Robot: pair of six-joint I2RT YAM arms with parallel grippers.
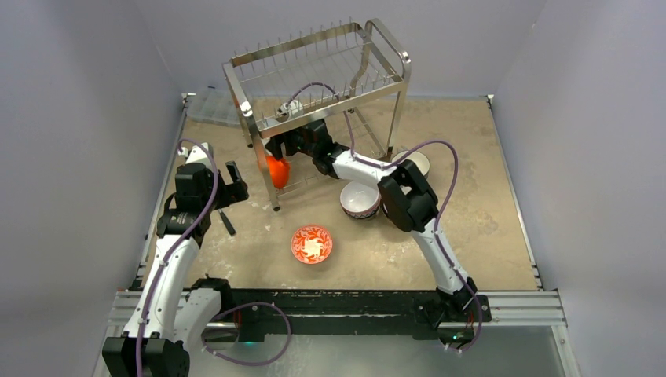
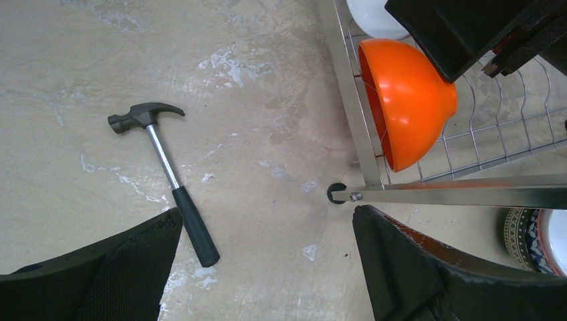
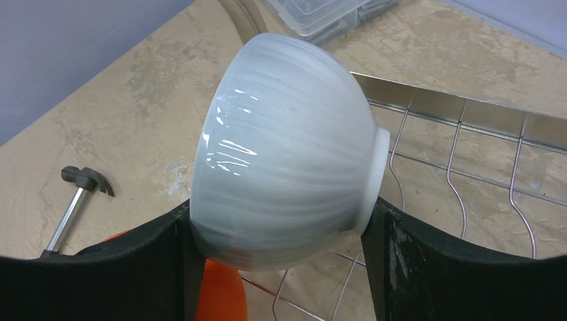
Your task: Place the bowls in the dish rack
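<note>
The metal dish rack (image 1: 259, 149) stands at the back. On its lower tier an orange bowl (image 2: 421, 100) rests on its side, with a white bowl (image 2: 378, 15) behind it. My right gripper (image 1: 276, 144) reaches in under the upper tier. In the right wrist view the tilted white bowl (image 3: 287, 147) fills the wide gap between its spread fingers; whether they touch it is unclear. An orange-patterned bowl (image 1: 312, 244) sits on the table front, and a white-lined bowl (image 1: 360, 198) sits right of the rack. My left gripper (image 1: 234, 182) is open and empty, left of the rack.
A hammer (image 2: 167, 167) lies on the table below the left gripper. A clear plastic box (image 1: 214, 106) stands at the back left. Another pale bowl (image 1: 418, 162) is partly behind the right arm. The table's right side (image 1: 487, 212) is otherwise clear.
</note>
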